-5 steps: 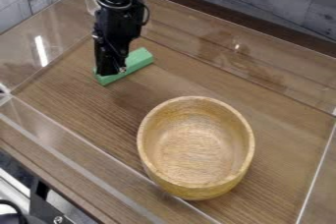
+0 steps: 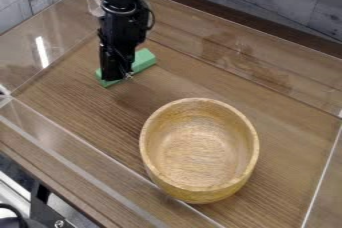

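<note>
A green rectangular block (image 2: 136,62) lies on the wooden table, set diagonally left of centre. The dark gripper (image 2: 116,69) hangs down from the top of the view onto the left part of the block, covering some of it. It looks shut; whether it touches the block or has anything between its fingertips is too small to tell.
A large empty tan bowl (image 2: 199,150) stands at the lower right. The wooden table (image 2: 263,47) is otherwise clear to the right and on the left. A dark floor and cables show past the left edge.
The gripper has moved a little to the right, further over the green block. The block and bowl look about where they were.
</note>
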